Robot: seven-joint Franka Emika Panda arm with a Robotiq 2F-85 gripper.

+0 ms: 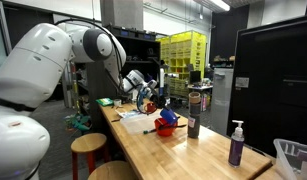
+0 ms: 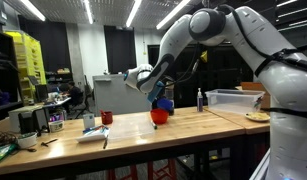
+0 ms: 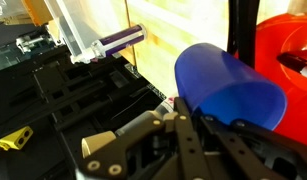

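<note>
A blue cup fills the right of the wrist view, with my gripper shut on its near side. Below and behind it lies a red bowl, where a dark object with a pale end shows inside. In exterior view 1 the blue cup is tilted over the red bowl. From the other side, the red bowl stands on the table with the blue cup just above its rim. Whether the cup touches the bowl, I cannot tell.
A dark canister stands close right of the bowl. Farther right are a purple pump bottle and a clear bin. Bare wooden table lies in front. A white tray rests at the other end.
</note>
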